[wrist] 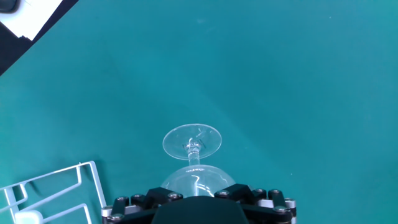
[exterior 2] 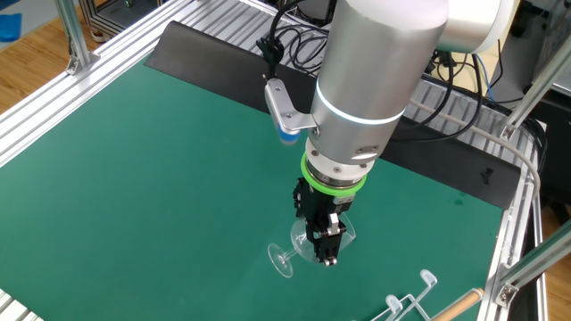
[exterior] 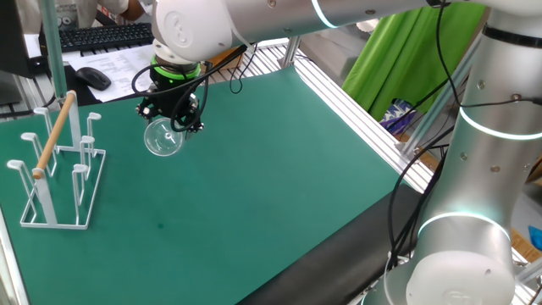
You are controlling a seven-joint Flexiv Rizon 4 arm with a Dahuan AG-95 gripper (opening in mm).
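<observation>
A clear stemmed glass (exterior: 162, 142) is at my gripper (exterior: 172, 127), its round mouth facing the camera in exterior view 1. From the other side, the glass (exterior 2: 302, 241) lies on its side, its foot pointing left, and my gripper (exterior 2: 328, 253) has its dark fingers around the bowl. In the wrist view the foot and stem of the glass (wrist: 194, 178) stretch away from my gripper, which is shut on the bowl. The fingers' contact with the bowl is partly hidden there.
A white wire rack (exterior: 63, 225) with upright hooks and a wooden handle (exterior: 56, 135) stands at the left of the green table (exterior: 254, 203). A mouse (exterior: 93, 78) and keyboard lie beyond the table edge. The middle of the table is clear.
</observation>
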